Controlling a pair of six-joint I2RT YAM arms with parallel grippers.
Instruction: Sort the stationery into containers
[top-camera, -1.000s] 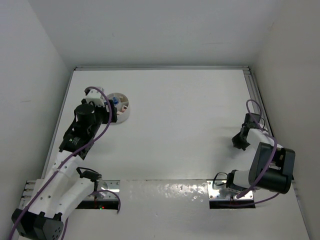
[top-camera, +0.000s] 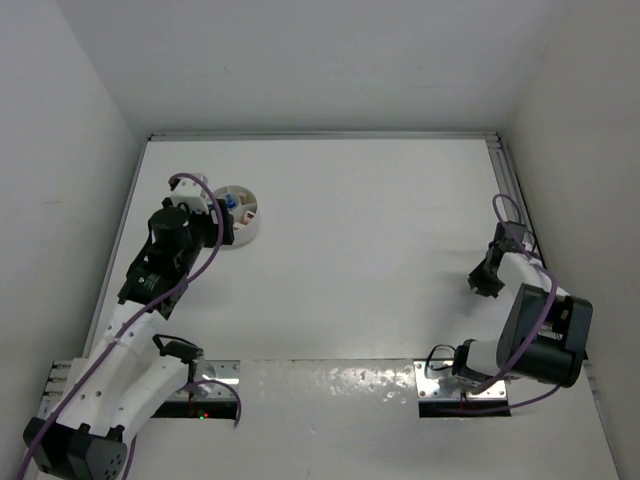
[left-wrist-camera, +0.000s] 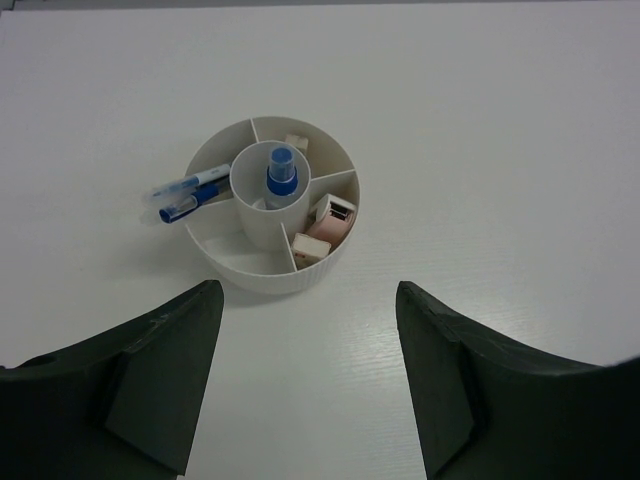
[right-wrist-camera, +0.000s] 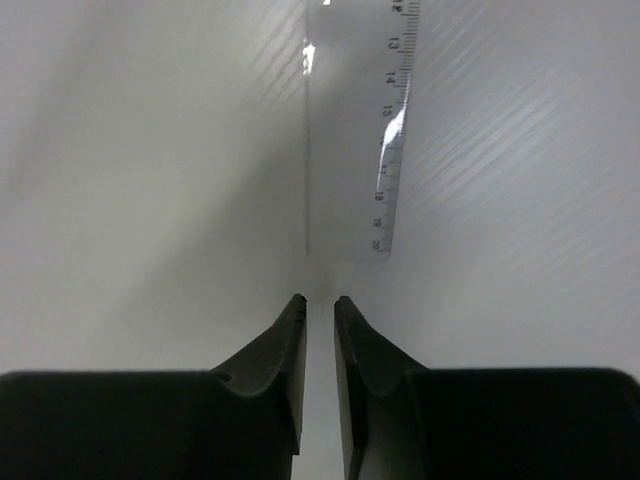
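Note:
A clear ruler (right-wrist-camera: 350, 150) with black markings lies flat on the table in the right wrist view. Its near end is just beyond the fingertips of my right gripper, which is open by a narrow gap with nothing in it. The round white divided container (left-wrist-camera: 270, 281) sits in front of my left gripper, whose fingers are wide apart and empty. Inside it, a blue-capped bottle (left-wrist-camera: 282, 178) stands in the centre cup, pink-and-white blocks (left-wrist-camera: 330, 220) fill one compartment, and blue pens (left-wrist-camera: 195, 196) stick out over the rim.
The middle of the white table (top-camera: 350, 230) is bare. My right arm (top-camera: 545, 325) stays close to the right wall, and my left arm (top-camera: 165, 260) reaches up the left side beside the container.
Over the last second my right gripper has shifted slightly to the right and away from the front edge. My left arm and the container have not moved.

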